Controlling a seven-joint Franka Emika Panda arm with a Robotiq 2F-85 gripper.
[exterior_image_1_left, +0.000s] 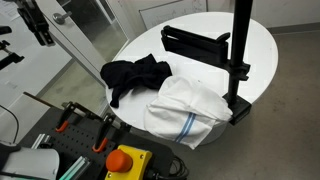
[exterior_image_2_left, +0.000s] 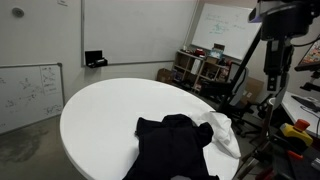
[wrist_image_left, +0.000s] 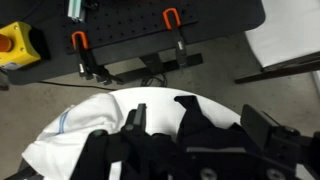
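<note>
My gripper is open in the wrist view, its two fingers well apart with nothing held between them. Past them, lower down, lies a crumpled black cloth, partly hidden by the gripper. In exterior view 1 that black cloth rests on the left side of a round white table. Beside it is a white cloth with blue stripes, draped over the table's near edge. Exterior view 2 has the black cloth in front and the white cloth to its right.
A black stand rises at the table's right side in exterior view 1. Near the table are a dark bench with orange-handled clamps and a yellow box with a red button. The table's far part is bare.
</note>
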